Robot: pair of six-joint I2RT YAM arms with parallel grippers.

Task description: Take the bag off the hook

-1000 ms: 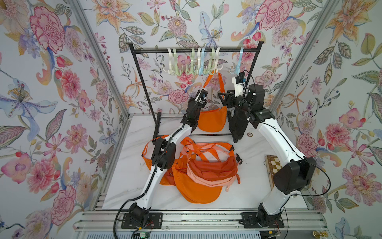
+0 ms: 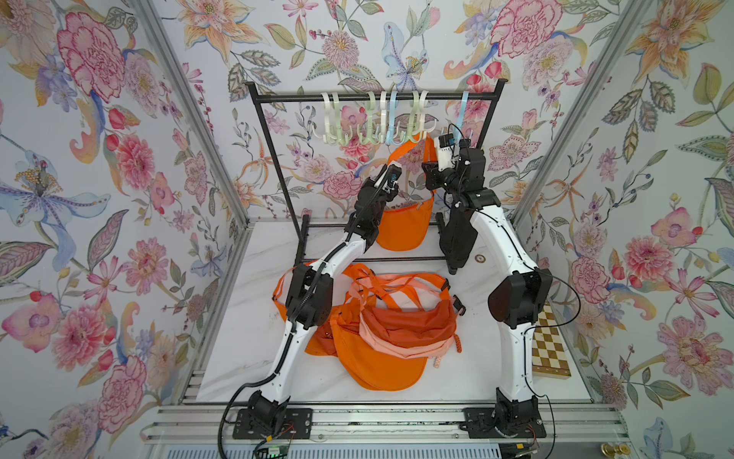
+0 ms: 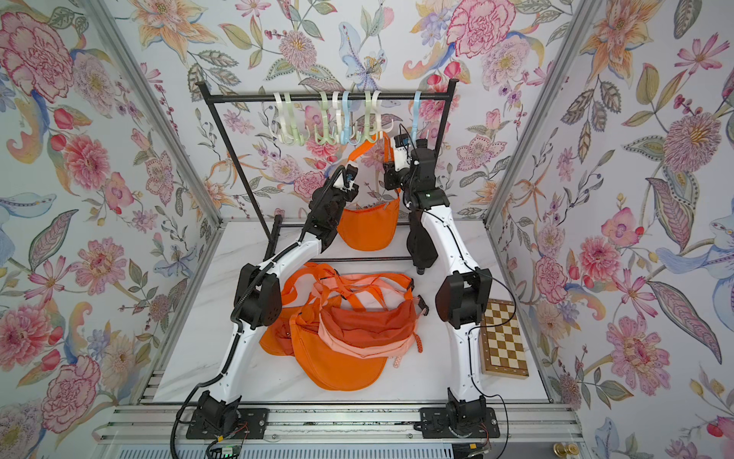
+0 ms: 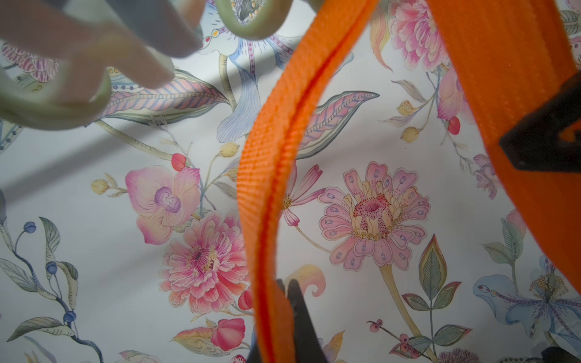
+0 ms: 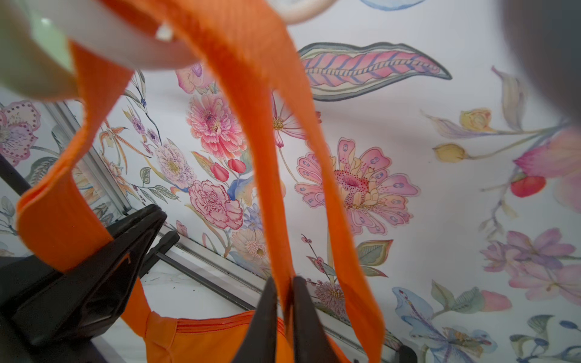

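Note:
An orange bag hangs by its straps from the pastel hooks on the rack. My left gripper is at the left strap, shut, with that strap running into its fingers in the left wrist view. My right gripper is up at the right strap; in its wrist view the strap's lower part passes between its fingertips, whose state is hard to tell.
The black rail carries several hooks above both grippers. Further orange bags lie on the white table below. A chessboard sits at the right edge.
My right arm has moved toward the back, to the strap. My left gripper has risen slightly, and the hanging bag has shifted a little.

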